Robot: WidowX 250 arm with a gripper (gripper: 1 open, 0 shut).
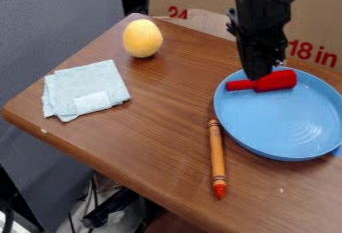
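My gripper (pixel 259 57) hangs over the back of a blue plate (pixel 278 127), its tip just above or at a red cylindrical object (pixel 274 81) lying across the plate's back part. I cannot tell whether its fingers are open, shut or holding anything. An orange crayon (pixel 218 162) lies on the wooden table, left of the plate.
A yellow rounded object (pixel 143 38) stands at the back left of the table (pixel 147 147). A folded light cloth (pixel 84 91) lies near the left edge. A cardboard sheet (pixel 187 2) is behind. The table's middle is clear.
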